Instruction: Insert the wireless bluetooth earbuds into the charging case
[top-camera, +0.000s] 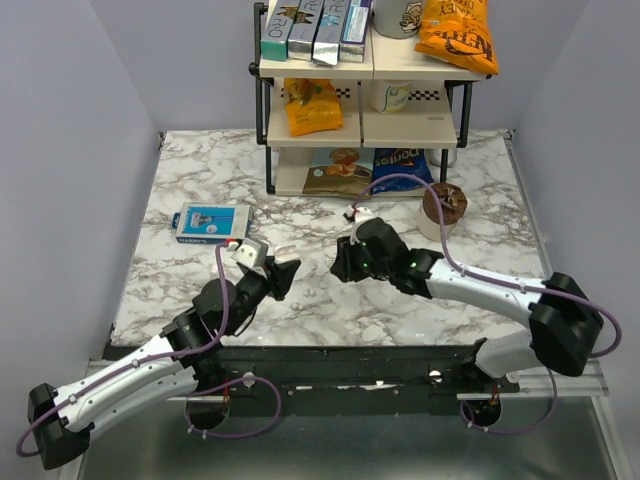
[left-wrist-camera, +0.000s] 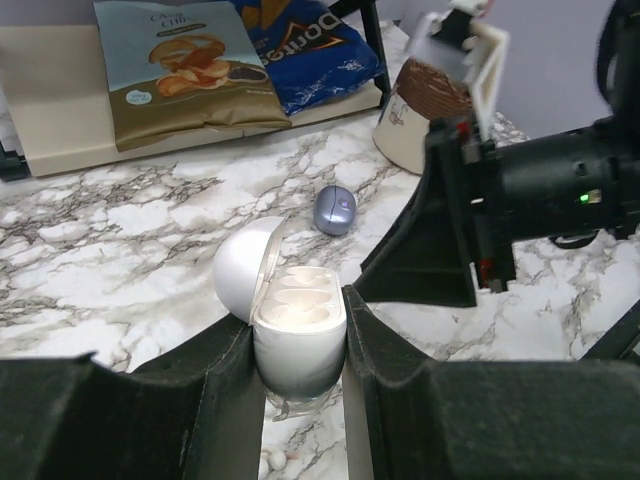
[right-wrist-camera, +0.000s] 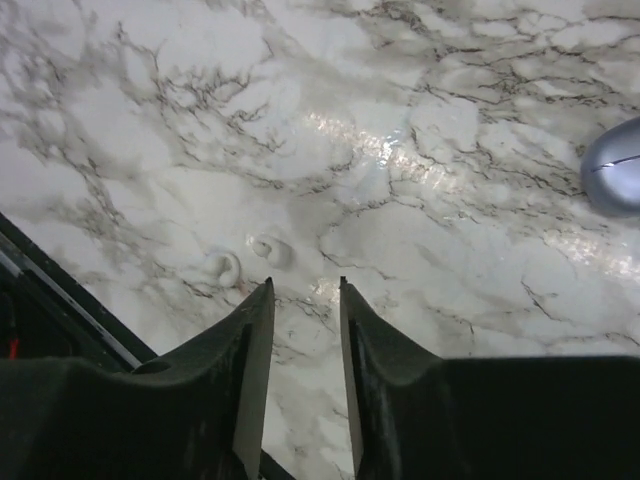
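The white charging case (left-wrist-camera: 298, 340) has its lid raised, its inner wells showing, with my left gripper (top-camera: 285, 275) shut on it. Two small white earbuds lie on the marble tabletop, also glimpsed below the case in the left wrist view. My right gripper hangs over the table to the right of the case, fingertips a little apart with nothing between them, pointing down near the earbuds.
A grey mouse (left-wrist-camera: 334, 210) lies behind the case. A shelf rack (top-camera: 410, 135) with snack bags stands at the back, a brown-topped canister (top-camera: 444, 205) at the right, and a flat box (top-camera: 213, 222) at the left. The front of the table is fairly clear.
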